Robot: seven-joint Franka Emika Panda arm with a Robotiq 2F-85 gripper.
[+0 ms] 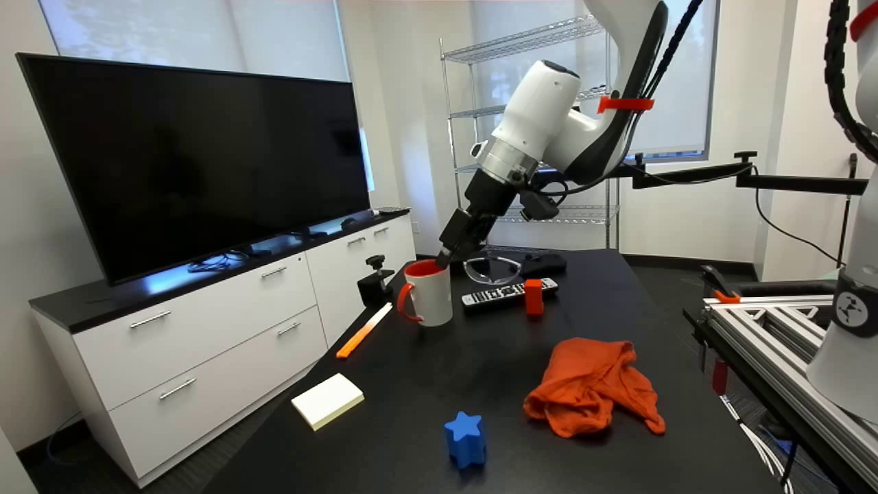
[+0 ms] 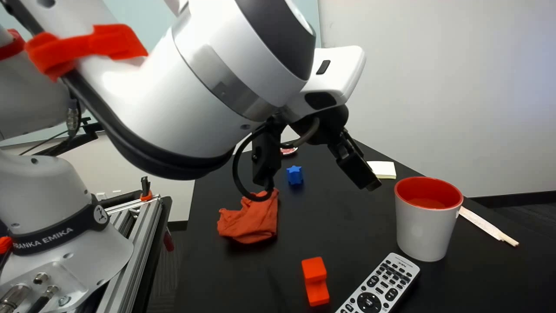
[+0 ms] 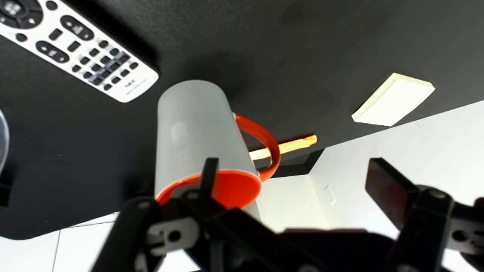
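A white mug [image 1: 431, 295] with a red inside and a red handle stands upright on the black table. My gripper is open, its fingers wide apart with nothing held. In the wrist view the left finger [image 3: 209, 176] overlaps the mug's red opening, while the other one lies well to the right, past the handle. Seen from exterior view 2, the fingertips [image 2: 371, 182] are apart from the mug [image 2: 425, 229], near the height of its rim. The wrist view also shows the mug's side [image 3: 195, 127] unobstructed.
Close to the mug lie a grey remote [image 1: 506, 295], a red block [image 1: 534, 298], clear glasses [image 1: 492, 270] and an orange-handled stick [image 1: 362, 331]. A notepad [image 1: 327, 401], blue star block [image 1: 466, 440] and orange cloth [image 1: 592, 387] are farther off. Mid-table is mostly bare.
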